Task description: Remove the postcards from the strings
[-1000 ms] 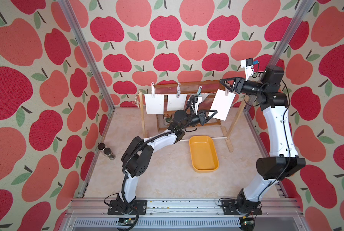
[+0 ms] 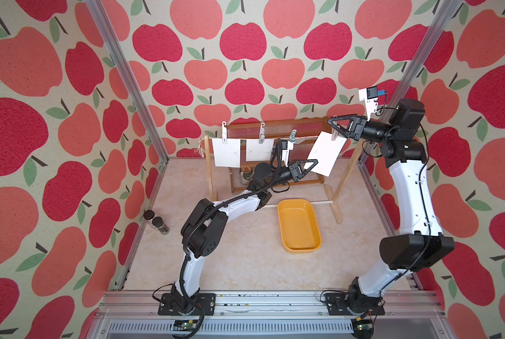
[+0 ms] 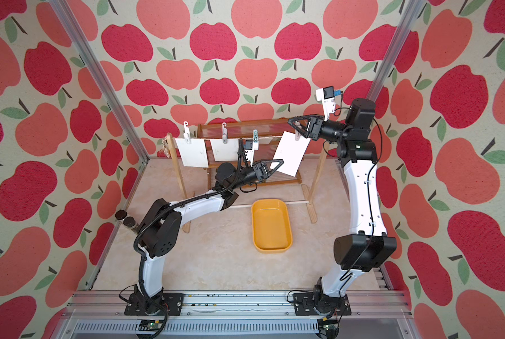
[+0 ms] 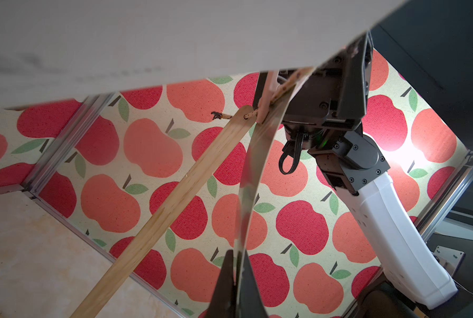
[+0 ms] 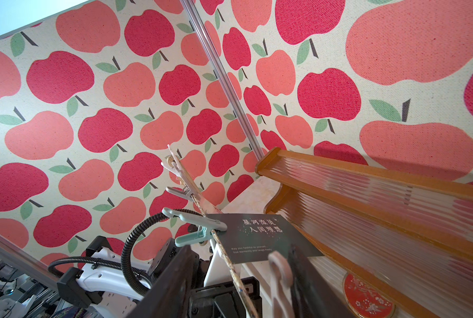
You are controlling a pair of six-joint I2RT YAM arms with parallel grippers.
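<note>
White-backed postcards (image 2: 225, 151) (image 3: 225, 148) hang from clothespins on a string between wooden posts. The rightmost postcard (image 2: 326, 151) (image 4: 255, 169) is tilted; its lower left edge is in my left gripper (image 2: 310, 167), which is shut on it. My right gripper (image 2: 343, 125) is part open around the rightmost pink clothespin (image 5: 281, 281) at that card's top. A dark postcard (image 5: 257, 233) with printed text hangs beside a mint clothespin (image 5: 194, 217).
An orange tray (image 2: 299, 226) sits on the table below the string. A wooden rack (image 5: 353, 206) stands behind the cards. Two jars (image 2: 159, 225) are at the left. The front of the table is mostly clear.
The right arm has shifted slightly right and down, its gripper staying at the rightmost clothespin. The left arm and postcards look almost unchanged.
</note>
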